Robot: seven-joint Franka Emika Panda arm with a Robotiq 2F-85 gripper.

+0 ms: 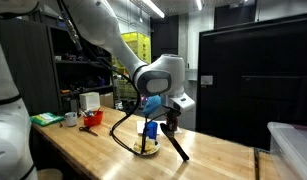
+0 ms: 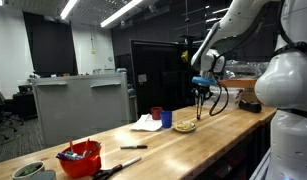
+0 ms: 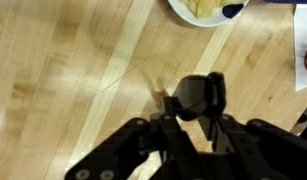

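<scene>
My gripper is shut on a long, flat dark tool, which slants down to the right above the wooden table in exterior view 1. Between the fingers in the wrist view, the dark tool shows end-on as a grey-black piece; its exact kind cannot be told. A white plate of yellow food lies at the top of the wrist view, apart from the tool. Exterior view 2 shows that plate on the table, with the gripper farther right.
Close to the plate stand a blue cup and a red cup, beside a white cloth or paper. A red container and dark-handled utensils lie farther along. Bare table lies right of the gripper in exterior view 1.
</scene>
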